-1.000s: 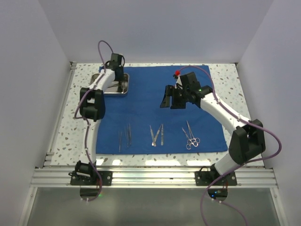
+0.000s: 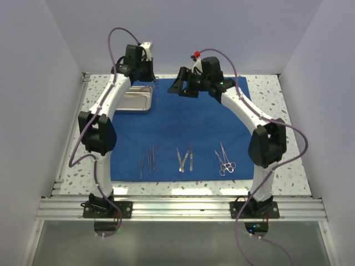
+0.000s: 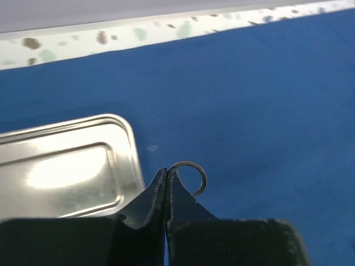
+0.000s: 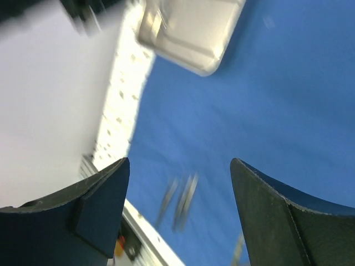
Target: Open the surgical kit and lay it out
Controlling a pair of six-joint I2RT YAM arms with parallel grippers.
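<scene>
At the far left of the blue cloth [image 2: 183, 127], my left gripper [image 2: 151, 81] is shut on a ringed metal instrument [image 2: 156, 81], held above the table. One finger ring [image 3: 203, 178] shows at the fingertips in the left wrist view; most of the instrument is hidden. The metal tray [image 2: 134, 101] just beside it looks empty where visible. Right of the left gripper, my right gripper [image 2: 183, 92] hangs open over the cloth, nothing between its fingers.
Near the cloth's front edge lie slim instruments [image 2: 153, 158] at left, several more [image 2: 185, 159] in the middle, and ringed instruments [image 2: 224, 163] at right. The cloth's centre is clear. Both grippers are close together at the back.
My left gripper has risen out of the tray and moved right past its edge, carrying the ringed instrument. My right arm has swung left and back toward it, staying open.
</scene>
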